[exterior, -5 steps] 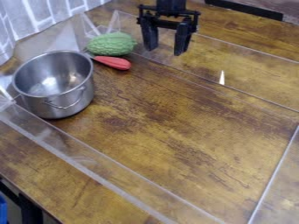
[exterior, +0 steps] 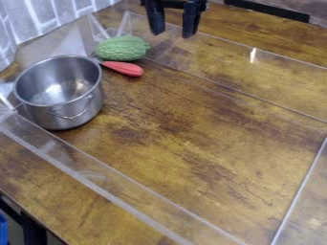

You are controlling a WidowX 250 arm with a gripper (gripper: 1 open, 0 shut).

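My gripper (exterior: pixel 171 29) is at the top edge of the camera view, mostly cut off, with two dark fingers hanging apart and no object visible between them. Below and to its left lie a green bumpy vegetable (exterior: pixel 120 49) and a red vegetable (exterior: pixel 122 68), both on the wooden table. A steel pot (exterior: pixel 57 91) stands at the left, its inside looking empty.
The centre and right of the wooden table (exterior: pixel 192 144) are clear. Transparent strips or walls run along the left, front and right sides.
My gripper has risen, moving mostly out of the top of the view. The vegetables and pot look unmoved.
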